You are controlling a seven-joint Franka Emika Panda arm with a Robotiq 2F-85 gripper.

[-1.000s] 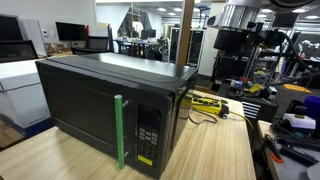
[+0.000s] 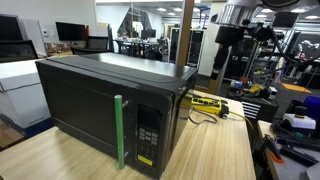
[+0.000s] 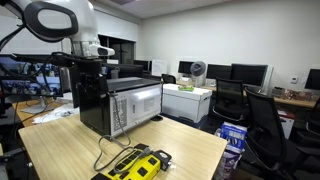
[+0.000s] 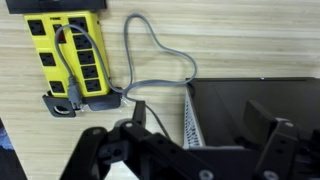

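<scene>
A black microwave (image 2: 100, 100) stands closed on the wooden table, with a green strip (image 2: 119, 132) along its door edge and a keypad (image 2: 149, 130) beside that. In the wrist view, the microwave's dark top (image 4: 285, 95) fills the lower right. My gripper is open, with nothing between its fingers, and looks down from above the microwave's side. The arm (image 3: 70, 20) reaches in high over the table in exterior view 2. The microwave's inside is hidden.
A yellow power strip (image 4: 75, 55) with a looping grey cable (image 4: 155, 82) lies beside the microwave. White boxes (image 2: 22, 95) stand behind it. Bare tabletop (image 2: 215, 150) is free in front of the keypad side. Office chairs (image 3: 275, 125) are beyond the table.
</scene>
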